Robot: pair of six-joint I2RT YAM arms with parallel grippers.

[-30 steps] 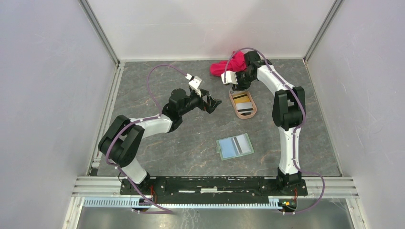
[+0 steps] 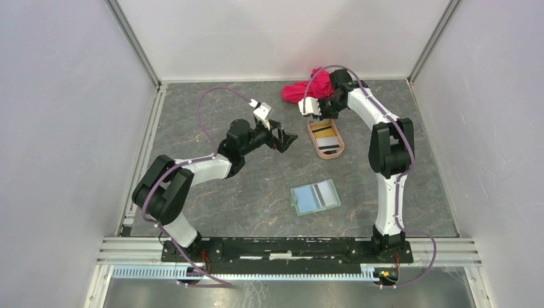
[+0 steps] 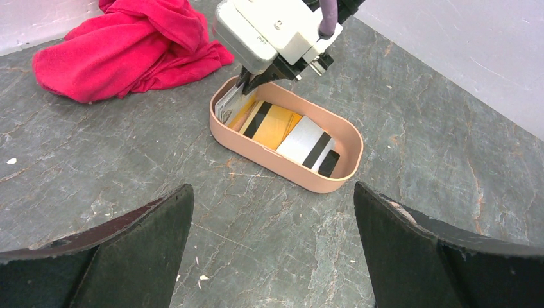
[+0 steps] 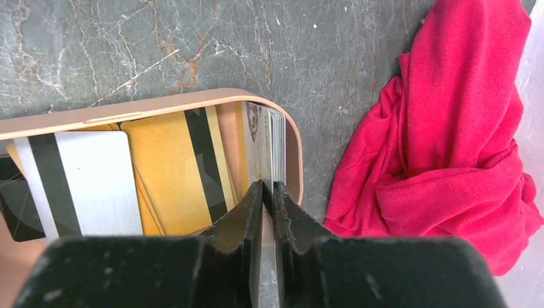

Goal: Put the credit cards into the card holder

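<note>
In the pink oval container lie yellow cards and a white card with dark stripes, plus a black card. At one end stands a stack of cards, with my right gripper at it, fingers close together around its edge; whether they grip is unclear. My left gripper stands open and empty left of the container, facing it. A flat green-edged card holder, with a blue and a striped pale part, lies at the front of the table.
A red cloth lies behind the container, near the back wall. The left and centre of the table are clear. Walls border the sides and back.
My right gripper and arm have shifted very slightly to the right over the container's back end. The left arm is unchanged.
</note>
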